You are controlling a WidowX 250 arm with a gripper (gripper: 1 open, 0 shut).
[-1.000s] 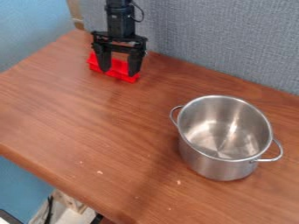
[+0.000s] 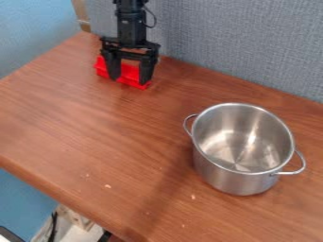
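My black gripper [image 2: 130, 67] hangs at the back left of the wooden table, open, its fingers down around a red object [image 2: 124, 79] that lies on the tabletop near the back wall. The red object is partly hidden behind the fingers, and I cannot tell whether they touch it. A steel pot [image 2: 244, 147] with two handles stands upright at the right, apart from the gripper.
The wooden table [image 2: 98, 151] is clear in the middle and front left. A grey padded wall [image 2: 237, 45] runs along the back. The table's left edge drops to a blue surface.
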